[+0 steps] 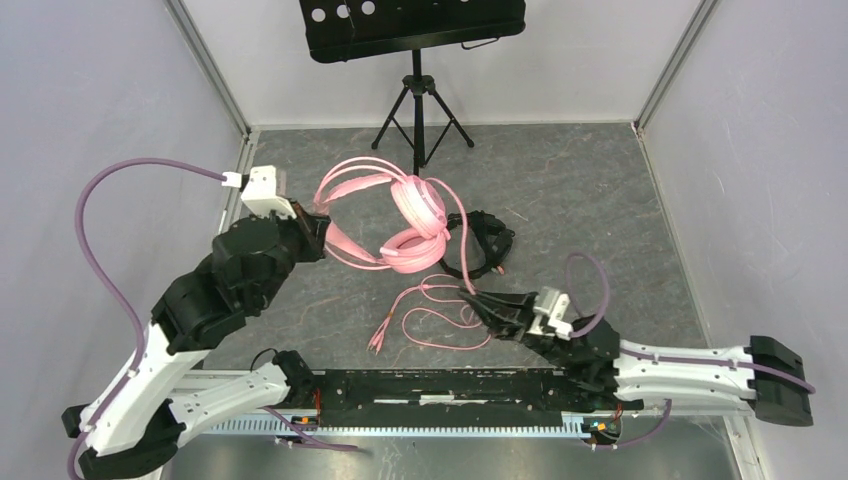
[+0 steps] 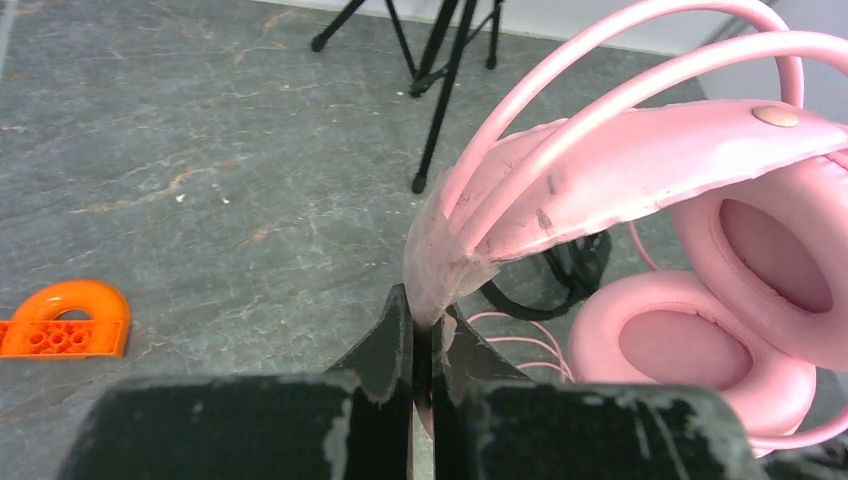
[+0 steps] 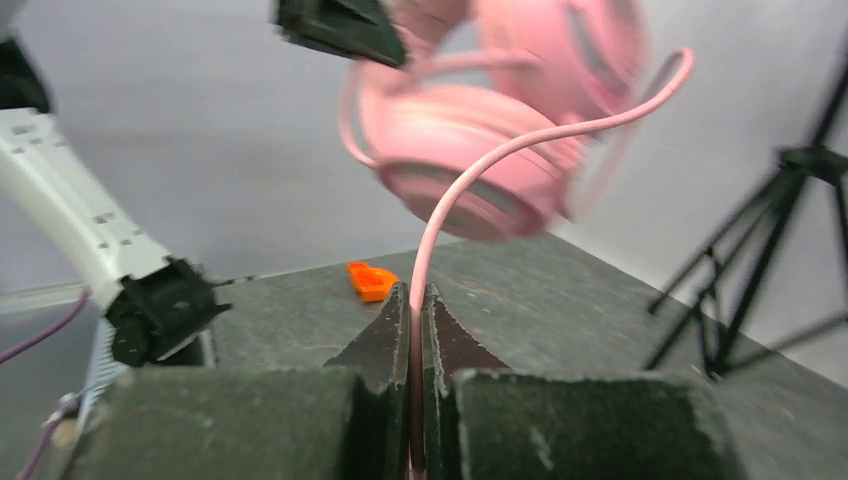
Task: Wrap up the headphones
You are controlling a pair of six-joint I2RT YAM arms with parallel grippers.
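Note:
Pink headphones (image 1: pixel 418 210) hang in the air from my left gripper (image 1: pixel 318 225), which is shut on their band. In the left wrist view the band (image 2: pixel 640 165) and both pink cups (image 2: pixel 690 350) show to the right of the fingertips. My right gripper (image 1: pixel 472 298) is shut on the pink cable (image 3: pixel 470 170), which rises from between its fingers toward the headphones. More of the cable (image 1: pixel 430 340) lies in loose loops on the grey floor below, with a plug near the front.
A black coiled item (image 1: pixel 490 238) lies behind the cable loops. A music stand (image 1: pixel 418 120) stands at the back. An orange piece (image 2: pixel 65 340) lies on the floor in the left wrist view. Walls bound the floor on the sides.

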